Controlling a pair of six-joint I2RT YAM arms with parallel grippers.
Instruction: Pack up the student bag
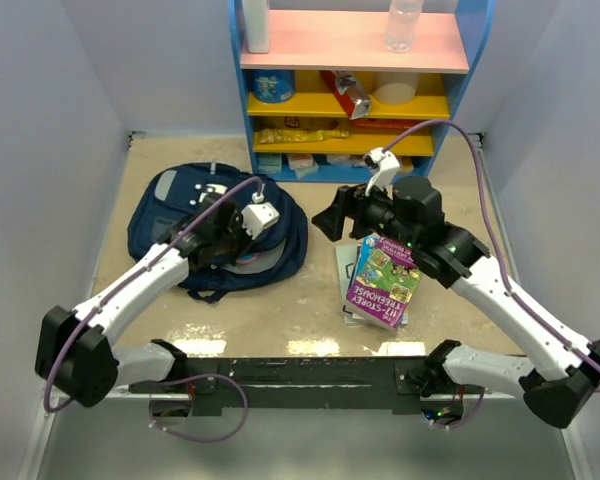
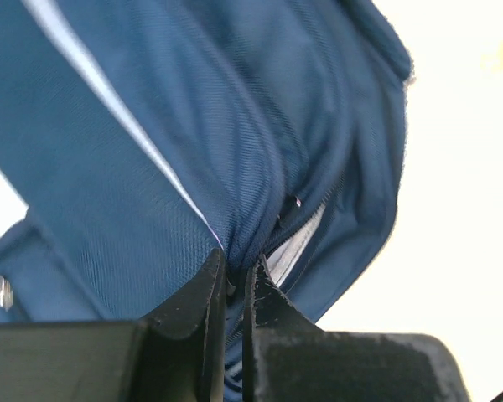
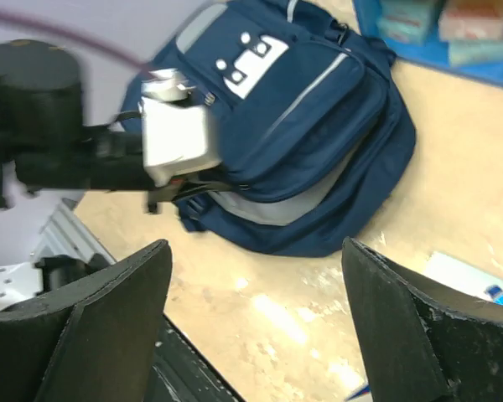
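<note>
The navy backpack [image 1: 290, 232] lies on the left of the table, its grey-lined mouth partly open towards the front right. My left gripper is shut on the fabric edge of that mouth. Inside, a bit of something pink and blue [image 1: 248, 258] peeks out; most of the inside is hidden. To the right of the bag, above the table, my right gripper [image 1: 342, 214] hangs open. Its fingers [image 3: 423, 322] stand well apart with nothing between them. A purple treehouse book [image 1: 383, 283] tops a small pile of books at right of centre.
Behind the table stands a blue-sided shelf [image 1: 355, 35] with a clear bottle [image 1: 403, 25], a blue tin [image 1: 273, 86], a red box [image 1: 347, 93] and yellow packets [image 1: 303, 135]. Bare table lies between bag and books. The right arm reaches over the books' right side.
</note>
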